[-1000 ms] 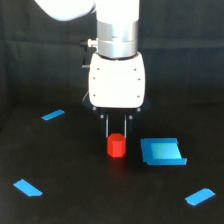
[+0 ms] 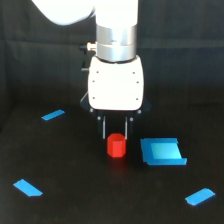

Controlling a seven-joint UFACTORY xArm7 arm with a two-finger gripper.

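Observation:
A small red block [image 2: 116, 146] stands on the dark table near the middle of the view. Directly above and behind it, my gripper [image 2: 116, 128] points down, its two dark fingers spread apart to either side of the block's upper part. The gap between the fingers looks empty above the block. Whether either finger touches the block cannot be made out against the dark background.
To the right of the block lies a blue-outlined square [image 2: 157, 141] with a lighter blue patch inside. Strips of blue tape mark the table at the left back [image 2: 53, 115], left front [image 2: 28, 188] and right front [image 2: 200, 197]. Elsewhere the surface looks clear.
The gripper's white body sits slightly lower than before. The red block and the blue square stay where they were.

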